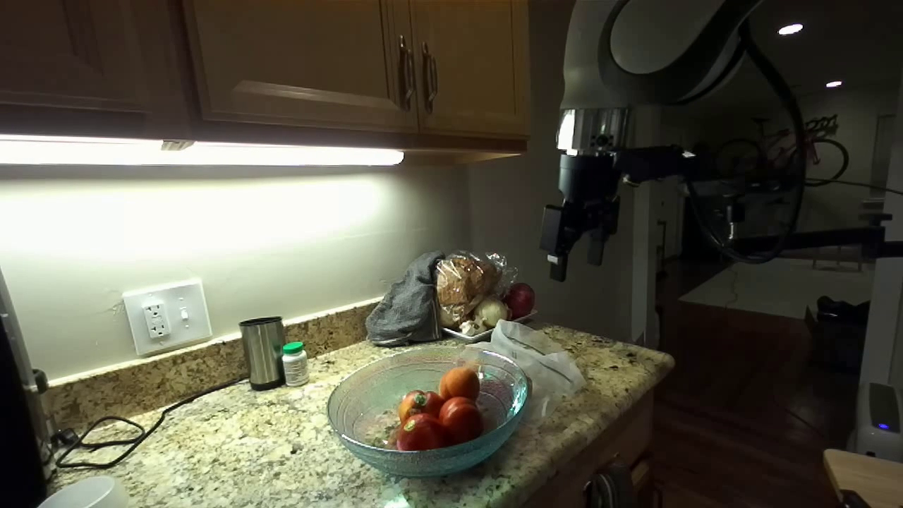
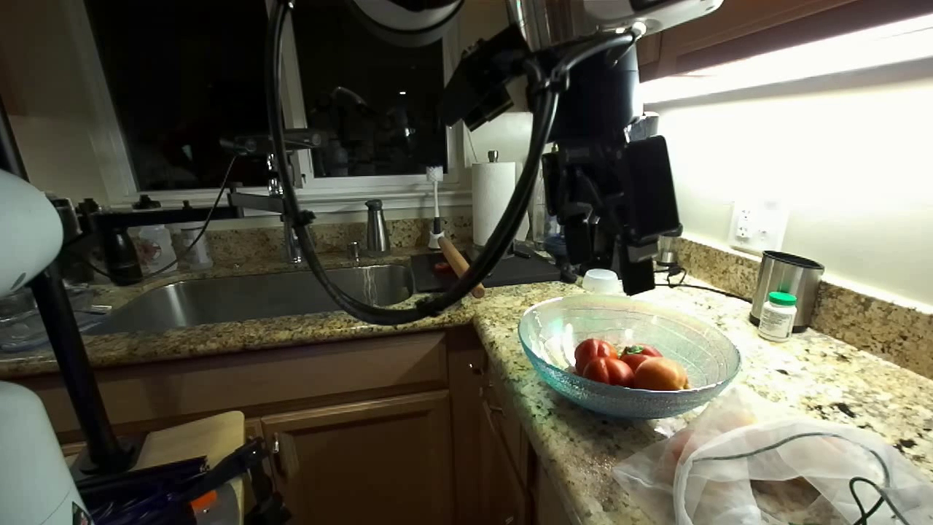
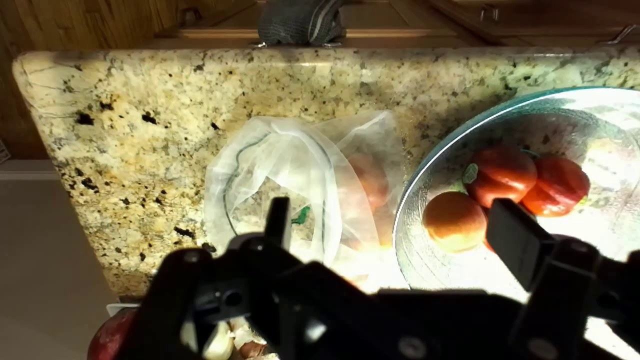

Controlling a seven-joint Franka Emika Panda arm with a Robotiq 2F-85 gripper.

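Above the counter's right end hangs my gripper (image 1: 577, 267), open and empty, well clear of everything below. In the wrist view its two fingers (image 3: 277, 222) stand wide apart. A clear bluish glass bowl (image 1: 360, 451) on the counter holds several red and orange fruits (image 3: 454, 221). Beside the bowl lies a sheer white mesh bag (image 3: 264, 141), its mouth spread in a loop. A reddish round thing (image 3: 367, 180) shows through the mesh, and something small and green (image 3: 301, 215) is visible within the loop.
Bread in clear plastic (image 1: 463, 283), a grey cloth (image 1: 408, 305) and onions (image 1: 491, 312) sit by the wall. A steel cup (image 1: 263, 354) and a green-capped bottle (image 1: 294, 364) stand behind the bowl. Bare counter (image 3: 138, 138) extends past the bag to its end.
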